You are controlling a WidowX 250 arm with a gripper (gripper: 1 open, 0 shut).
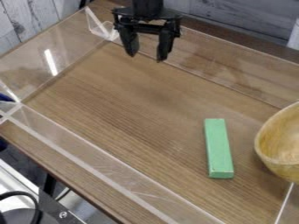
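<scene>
My black gripper (147,45) is at the top centre of the camera view, over the back of the wooden table, its two fingers apart and open with nothing visible between them. A mint-green bar (219,148) lies lengthwise on the right front part of the table. A pale yellow bowl (279,146) sits at the right edge, partly out of frame, to the right of the bar.
The wooden table (117,122) is clear through the middle and left. Clear acrylic panels run near its left and back edges. Black cables (35,210) show at the lower left corner.
</scene>
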